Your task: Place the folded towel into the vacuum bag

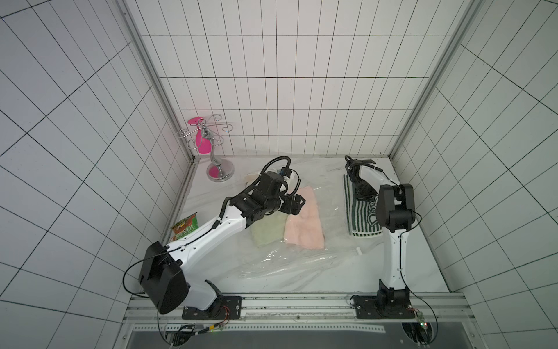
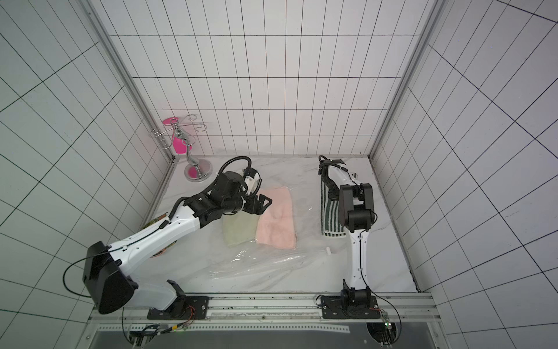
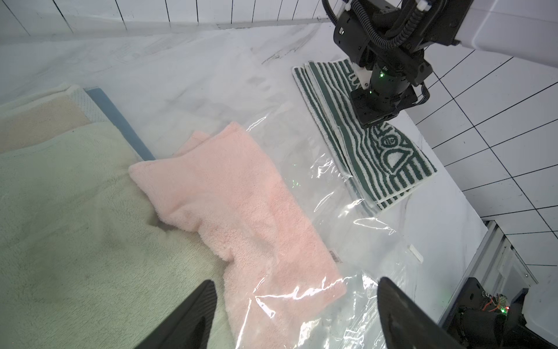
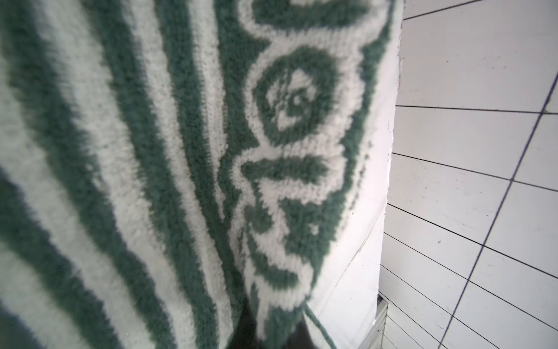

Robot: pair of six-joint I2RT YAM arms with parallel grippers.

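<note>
The green-and-white striped towel (image 1: pixel 360 215) lies folded on the right side of the table. My right gripper is shut on its right edge; the cloth gathers to a point between the dark fingers. A clear plastic vacuum bag (image 3: pixel 325 174) spreads over the middle, its glossy film (image 1: pixel 290 261) wrinkled at the front. Inside or under this film lie a pink towel (image 3: pixel 261 209) and a pale green towel (image 3: pixel 75 226); which of the two cannot be told. Above them hangs my left gripper, open, its fingers wide apart with no cloth gripped.
A metal stand (image 1: pixel 219 168) with pink parts occupies the back left corner. A green-and-red packet (image 1: pixel 184 225) is at the left edge. A small white slider (image 3: pixel 415 253) sits on the bag's edge. Bare table shows at the front right and back middle.
</note>
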